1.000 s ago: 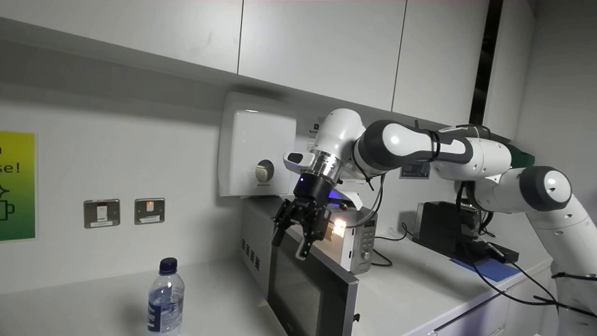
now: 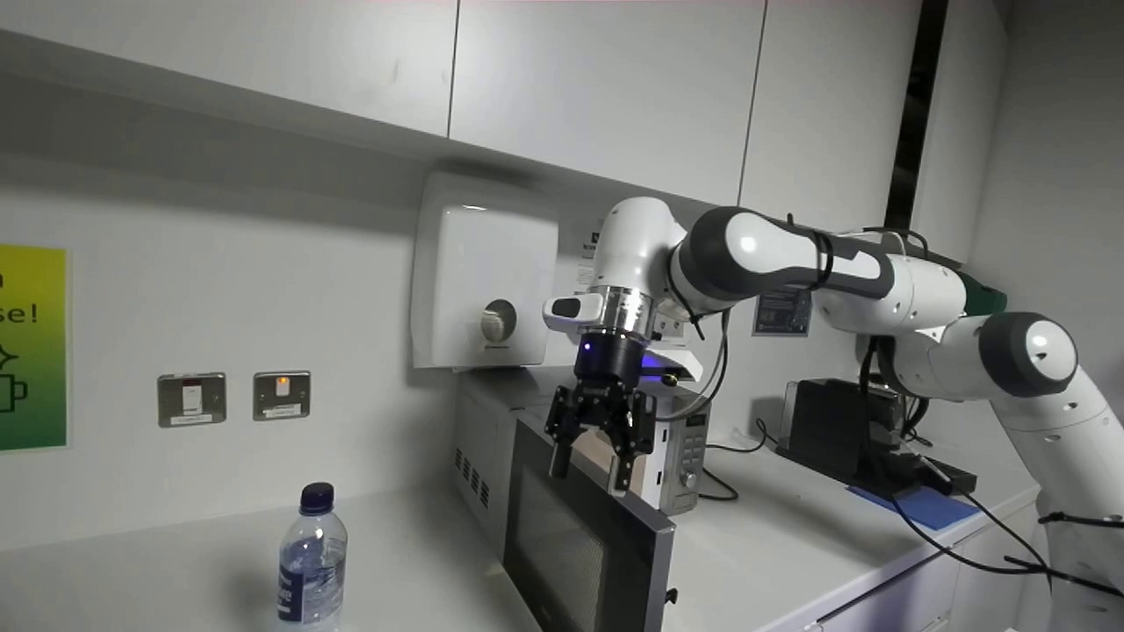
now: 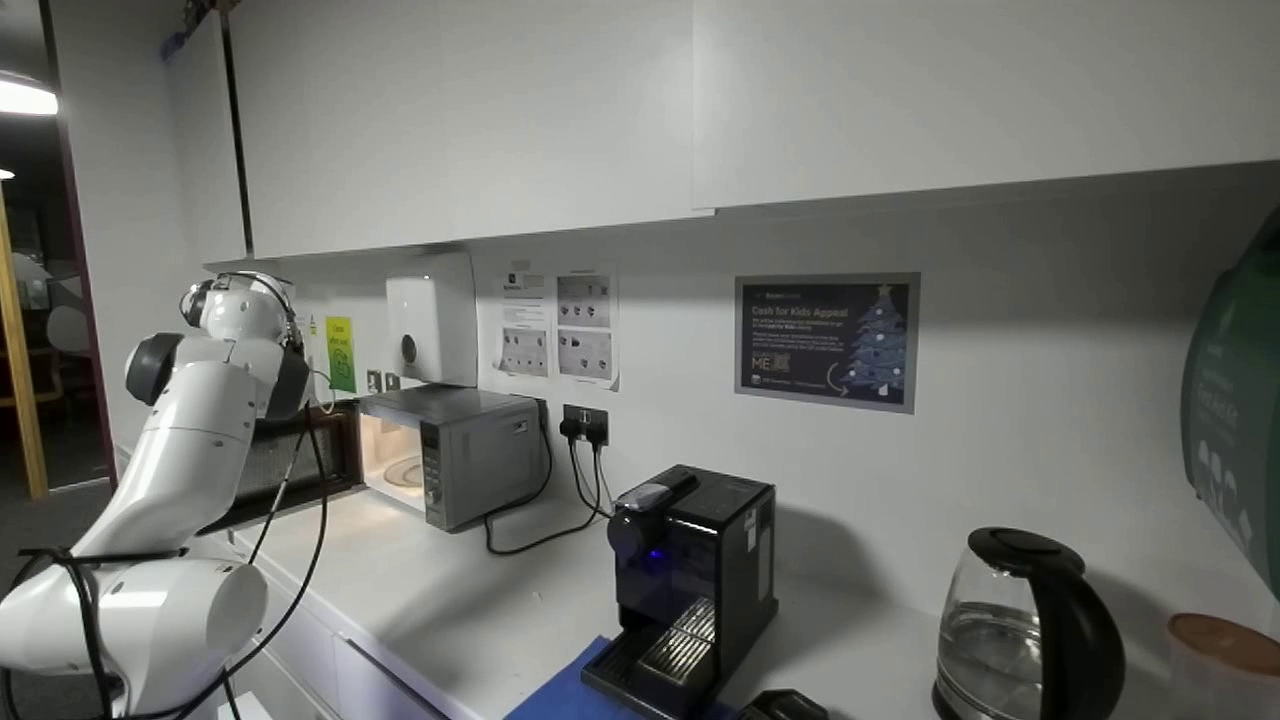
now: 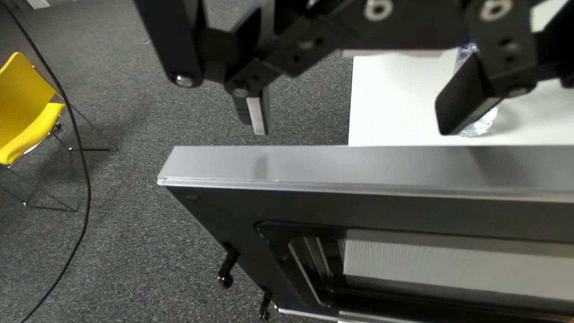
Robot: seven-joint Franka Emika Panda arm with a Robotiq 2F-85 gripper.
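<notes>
The microwave [image 3: 489, 454] stands on the counter with its door swung wide and its light on inside. In the wrist view the top edge of the door [image 4: 344, 167] runs across just below my fingertips. My gripper [image 2: 590, 476] points down near the upper part of the door, its fingers wide open and nothing between them. One finger [image 4: 257, 114] shows over the grey carpet, the other over the white counter. A water bottle with a dark blue cap [image 2: 313, 563] stands upright on the counter, left of the door; the gripper partly hides it in the wrist view.
Wall cupboards [image 2: 606, 84] overhang the arm, and a white dispenser [image 2: 485, 276] hangs behind it. A coffee machine [image 3: 696, 576] and a glass kettle [image 3: 1014, 636] stand further along. Counter between microwave and coffee machine is mostly clear, apart from cables.
My gripper has moved to the right in exterior view 1 and turned from a slant to nearly straight down. Its fingers stay open; door and bottle look unmoved.
</notes>
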